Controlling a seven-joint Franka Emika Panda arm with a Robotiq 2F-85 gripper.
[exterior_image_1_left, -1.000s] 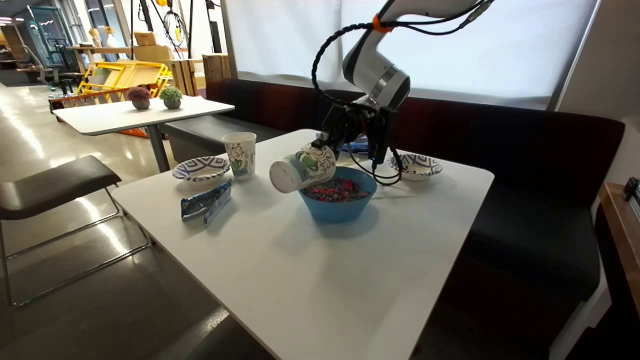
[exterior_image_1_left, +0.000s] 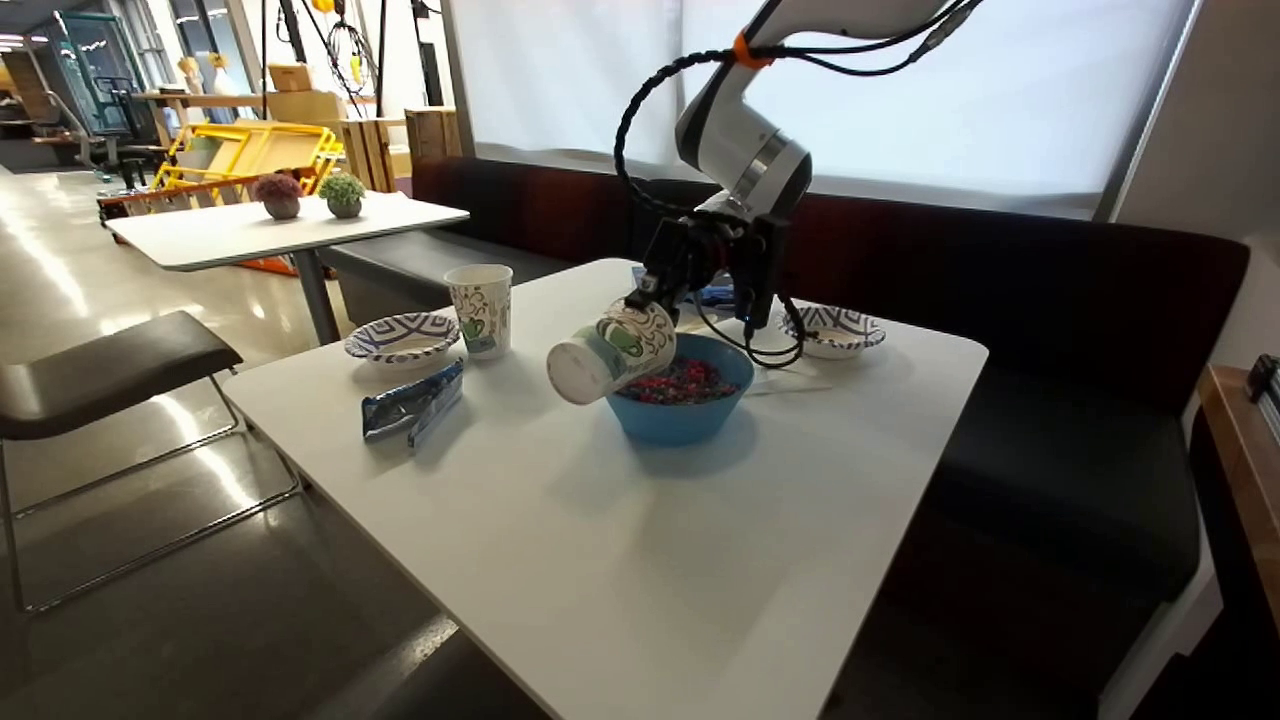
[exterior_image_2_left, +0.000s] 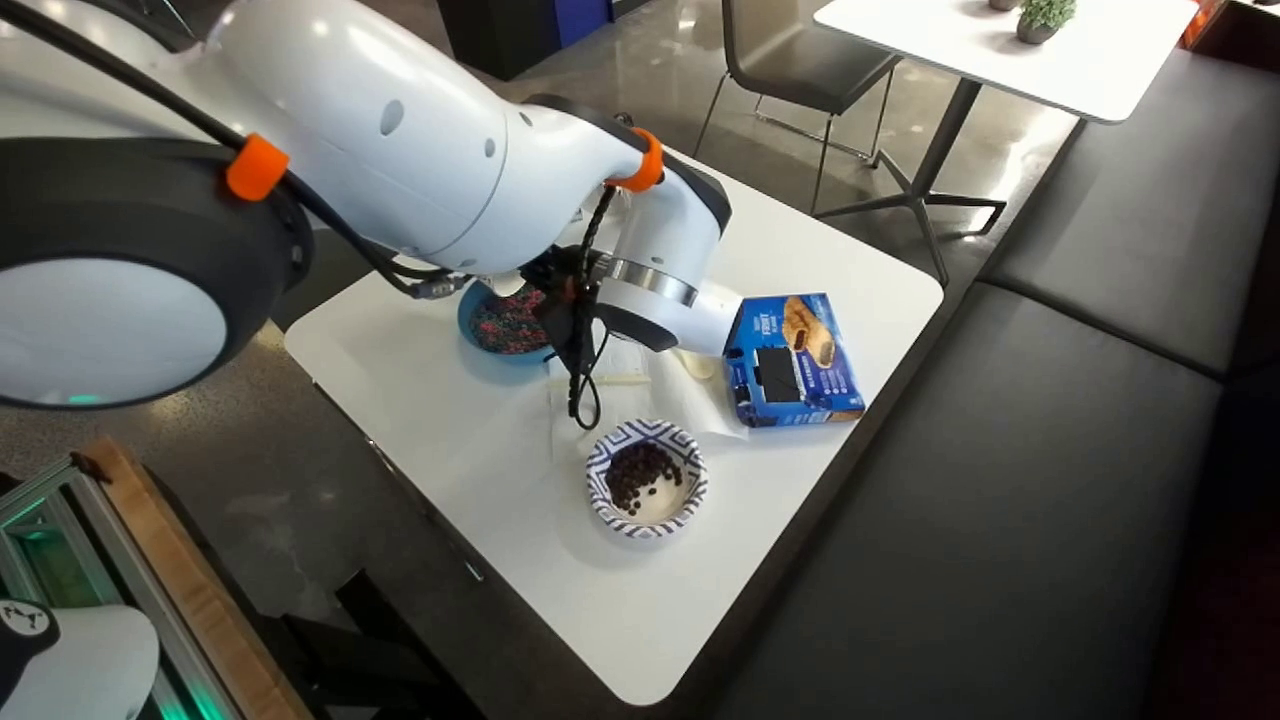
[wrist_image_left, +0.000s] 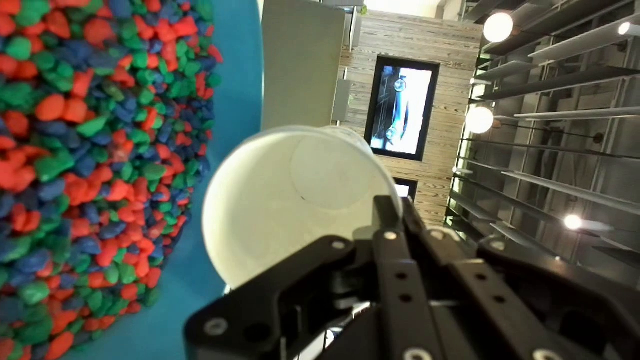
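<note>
A paper cup (exterior_image_1_left: 642, 342) with a leafy green print is tipped on its side over the near left rim of the blue bowl (exterior_image_1_left: 674, 422). My gripper is shut on the cup's wall at its rim, one finger inside and the other outside. Looking into the cup (wrist_image_left: 270, 204) in the wrist view, I see an empty white interior apart from a tiny dark speck. Red, green and blue pebble-like pieces (wrist_image_left: 114, 180) fill the bowl beside the cup's mouth. In exterior view 2 the arm hides the cup.
Behind the bowl are a patterned bowl of dark bits (exterior_image_2_left: 642, 474) and a blue box (exterior_image_2_left: 792, 360). To the left stand an upright paper cup (exterior_image_1_left: 482, 314), another patterned bowl (exterior_image_1_left: 402, 340) and a dark blue wrapper (exterior_image_1_left: 411, 406). The table's front (exterior_image_1_left: 672, 576) is clear.
The gripper and tipped cup have come down a little, with the cup's base lower than before. Everything else on the table looks unmoved.
</note>
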